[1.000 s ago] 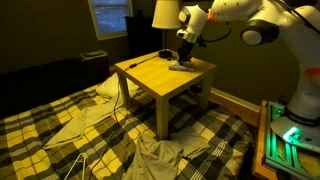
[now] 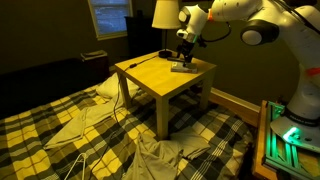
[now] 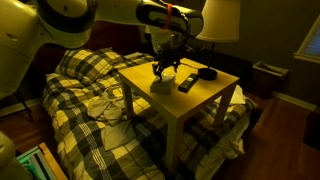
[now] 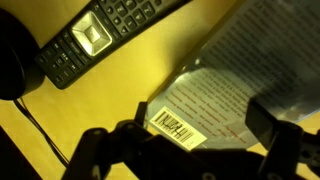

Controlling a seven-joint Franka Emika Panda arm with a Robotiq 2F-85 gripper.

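Note:
In the wrist view, my gripper is open, its two dark fingers spread over the lower part of a book-like item point(image 4: 235, 85) with printed text and a white barcode label point(image 4: 178, 127). Nothing shows held between the fingers; whether they touch the item I cannot tell. A black remote control point(image 4: 100, 35) lies to the upper left of the item, apart from it. From outside, the gripper point(image 3: 160, 72) points down close above the pale item point(image 3: 163, 84) on the wooden table point(image 2: 150, 78).
A lamp point(image 2: 166, 16) stands at the table's back edge, its dark base point(image 4: 12, 60) near the remote with a cord trailing. Toward the front, the tabletop is bare. Beside the table is a bed with a plaid cover point(image 2: 60, 120) and crumpled cloths point(image 2: 158, 158).
Over the last second the gripper has shifted only slightly, staying low over the item on the table. The rest of the scene looks the same.

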